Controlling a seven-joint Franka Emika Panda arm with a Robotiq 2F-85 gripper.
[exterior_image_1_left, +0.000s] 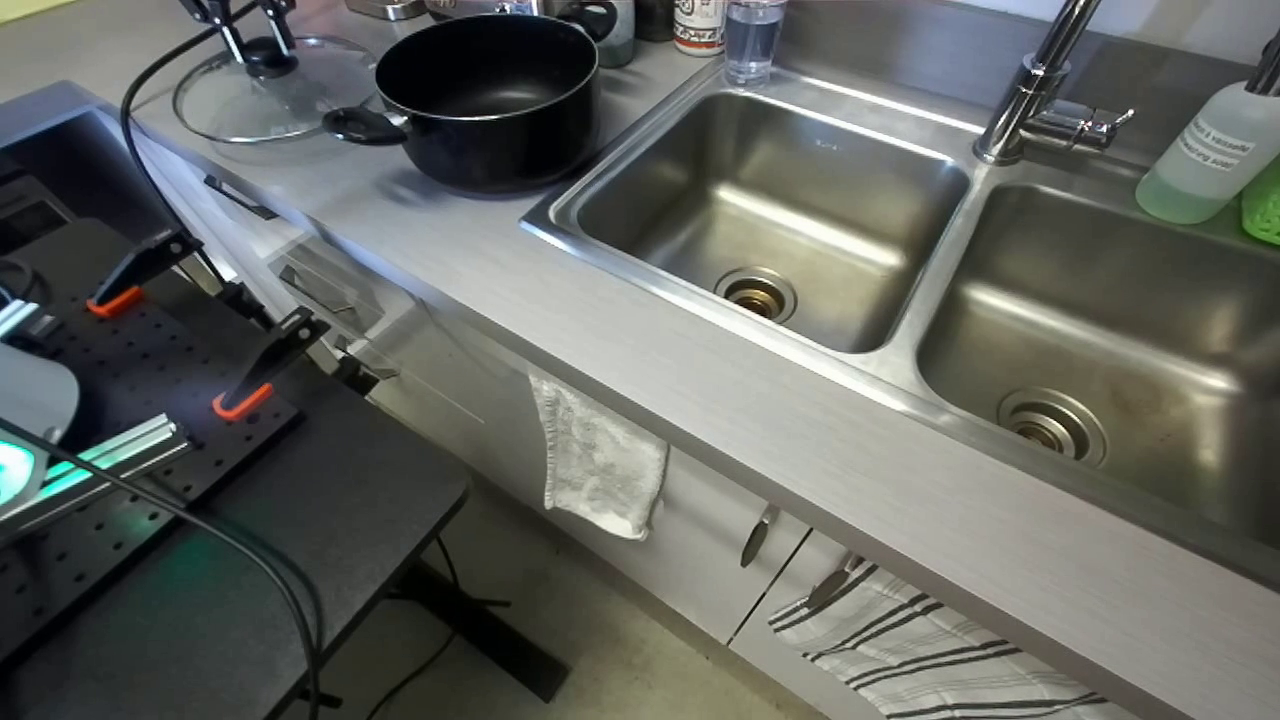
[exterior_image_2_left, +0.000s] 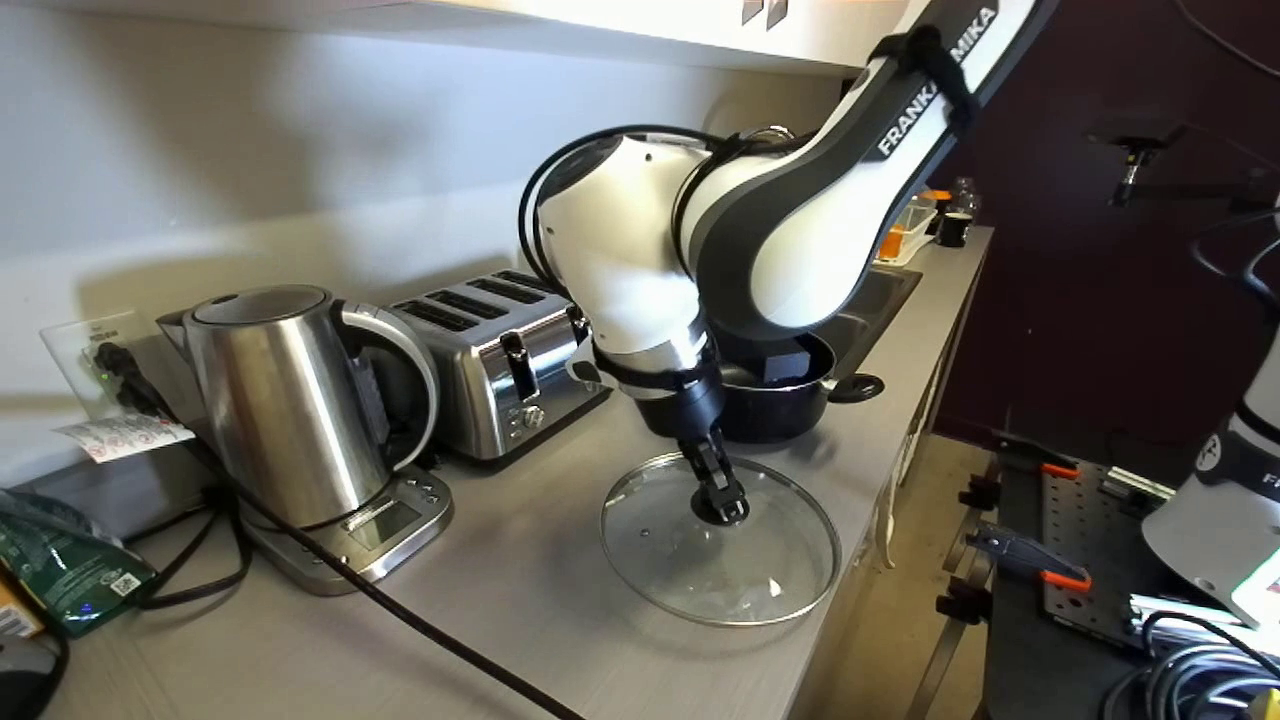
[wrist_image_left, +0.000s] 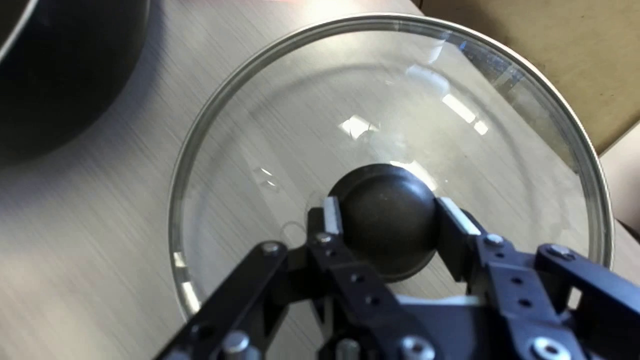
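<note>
In the wrist view, a clear glass lid with a metal rim fills most of the frame. Its round black knob is pinched by my gripper, a finger pad pressing on either side. Exterior view 2 has the lid above the grey counter beside the pot, and part of it reaches past the counter edge in the wrist view. Whether it rises clear of the surface is hard to judge. The black pot stands uncovered near the sink, one handle towards the lid.
A steel kettle and a toaster stand along the wall. Beyond the pot is a double sink, with a glass of water at its back corner. A cable crosses the counter near the kettle.
</note>
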